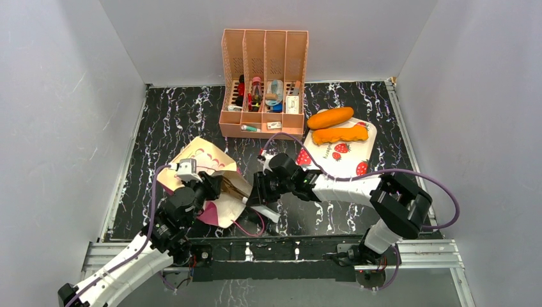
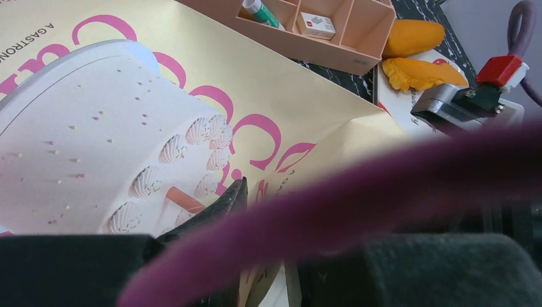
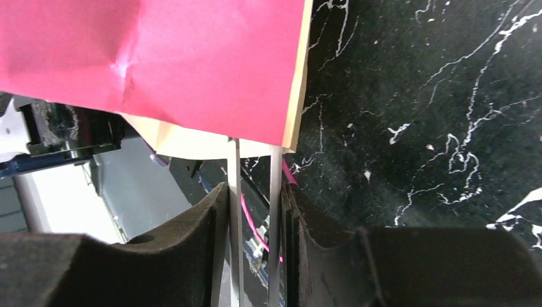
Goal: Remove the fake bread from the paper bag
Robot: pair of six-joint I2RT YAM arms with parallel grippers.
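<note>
The paper bag (image 1: pixel 198 153) lies at the left of the table, cream with pink lettering and a cake print in the left wrist view (image 2: pixel 96 147), pink on another face. My left gripper (image 1: pixel 208 185) is at the bag's upper part, its fingertips partly hidden by a blurred purple cable; its state is unclear. My right gripper is at the bag's right edge, its two fingers a little apart under the pink flap; whether paper is between them is unclear. Two orange bread-like pieces (image 1: pixel 330 116) lie on a strawberry tray (image 1: pixel 348 163) at the right.
A pink compartment organizer (image 1: pixel 263 118) with small items stands at the back centre. Marble table shows bare at the far left (image 1: pixel 160 115) and right of the tray. Grey walls enclose the sides and back.
</note>
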